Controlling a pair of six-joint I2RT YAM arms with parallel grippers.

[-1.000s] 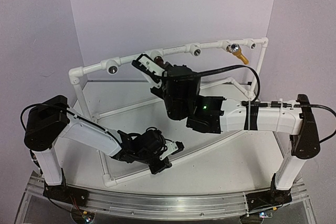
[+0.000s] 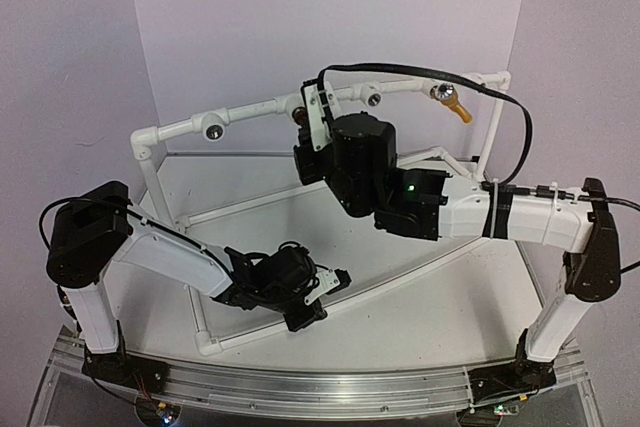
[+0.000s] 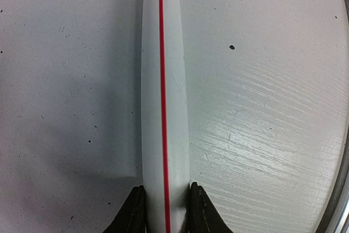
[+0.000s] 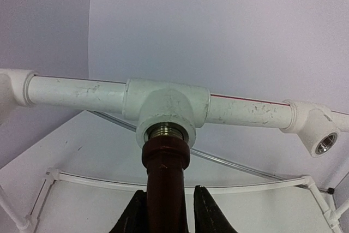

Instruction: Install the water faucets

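Observation:
A dark red faucet [image 4: 165,189] fits by its threaded brass end into a white tee fitting [image 4: 168,99] on the upper pipe. Around its body stands my right gripper, with a narrow gap on the right side; whether it grips is unclear. From above, the right hand [image 2: 345,147] mostly hides this joint. My left gripper is shut on the frame's lower front pipe [image 3: 174,107], a finger against each side. Farther right along the upper pipe, a yellow-handled faucet [image 2: 458,108] sits at another fitting.
Empty threaded fittings face forward at the upper pipe's left [image 2: 213,127] and just right of my right hand [image 2: 371,96]. Another threaded opening [image 4: 326,143] shows to the right. The floor panel [image 2: 440,297] is bare at right front.
My right hand has rolled about its own axis, its white bracket swinging up and right, and has shifted slightly right. The left arm holds still.

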